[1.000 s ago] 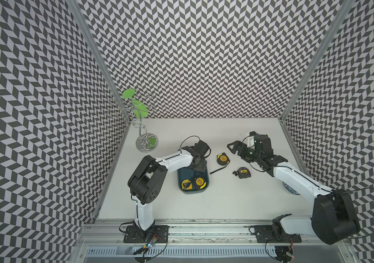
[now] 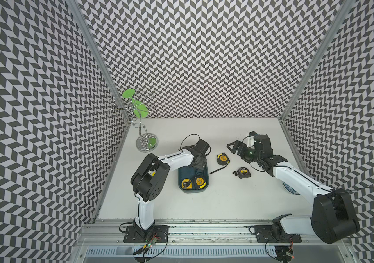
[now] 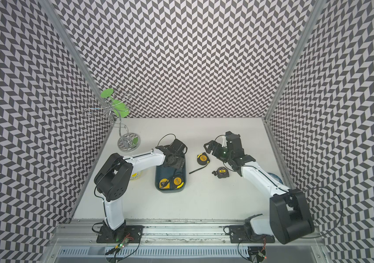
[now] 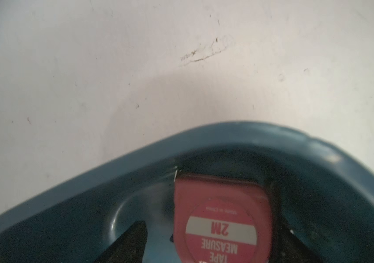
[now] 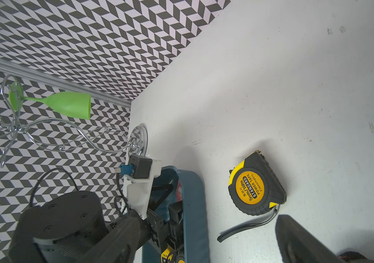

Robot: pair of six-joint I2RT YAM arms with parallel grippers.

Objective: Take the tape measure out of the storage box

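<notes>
The blue storage box (image 2: 179, 180) holds two yellow-black tape measures (image 2: 199, 182) at its front and, in the left wrist view, a red 2M tape measure (image 4: 222, 197) near the rim. My left gripper is down inside the box, open, its fingertips on either side of the red tape measure; whether they touch it is unclear. My right gripper hangs open right of the box. In the right wrist view a yellow-black tape measure (image 5: 252, 188) with a strap lies on the table below it; a darker tape measure (image 2: 243, 173) lies farther right.
A chrome stand (image 2: 146, 141) with one green glass is at the back left. A patterned blue round item (image 2: 290, 188) sits partly under the right arm. Free table (image 2: 248, 197) shows in front and behind.
My left arm and gripper have shifted slightly over the box, the wrist a little to the right. The right arm has hardly moved.
</notes>
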